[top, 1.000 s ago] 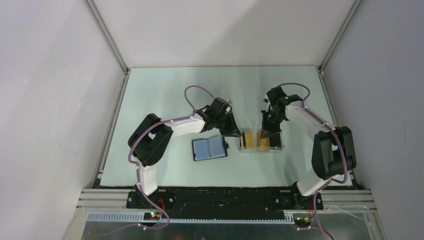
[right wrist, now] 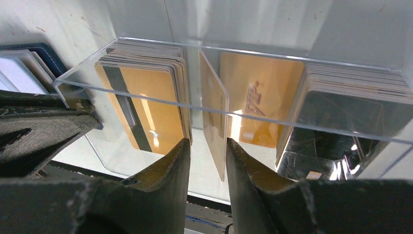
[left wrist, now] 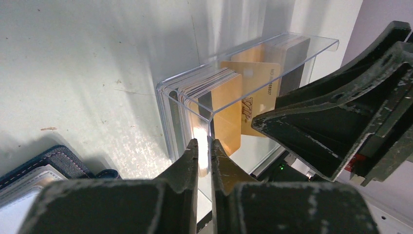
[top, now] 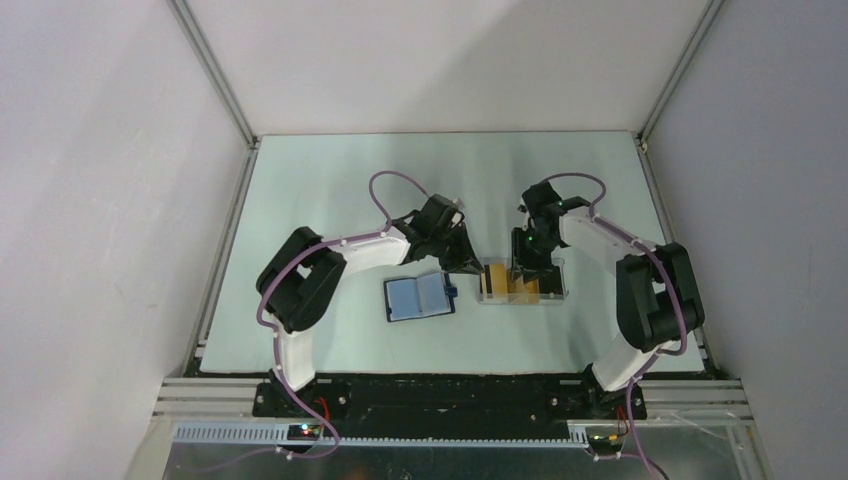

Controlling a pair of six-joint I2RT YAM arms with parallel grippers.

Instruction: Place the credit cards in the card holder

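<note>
A clear acrylic case (top: 484,298) holds rows of gold and dark cards (right wrist: 141,107). My left gripper is shut on the case's near end. My right gripper is over the case, part open around a single gold card (right wrist: 214,117) standing upright; whether it touches the card I cannot tell. The card holder (top: 418,296), dark blue with light sleeves, lies open to the left of the case, also at the lower left of the left wrist view.
Both arms meet over the case. The table (top: 320,170) is clear behind and in front of them. Walls stand at both sides and the back.
The left arm is still.
</note>
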